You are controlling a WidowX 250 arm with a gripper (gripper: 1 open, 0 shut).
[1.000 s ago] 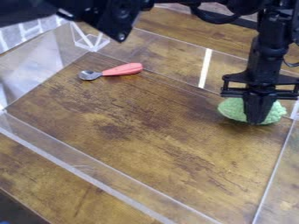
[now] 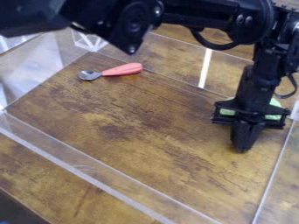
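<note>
The black gripper (image 2: 243, 138) is low at the right of the camera view, its fingertips shut near the wooden floor. Behind it a pale green toy vegetable (image 2: 275, 112) shows only in part, mostly hidden by the gripper; none of it is between the fingers. A spoon with a pink handle (image 2: 122, 70) lies at the upper left, its metal bowl pointing left.
Clear plastic walls (image 2: 24, 70) edge the wooden work surface (image 2: 117, 149) on the left and front. A white tape strip (image 2: 205, 68) lies at the back. The middle and front left of the surface are free.
The gripper has moved down and toward the front left, and now covers much more of the green toy vegetable. The spoon is unmoved.
</note>
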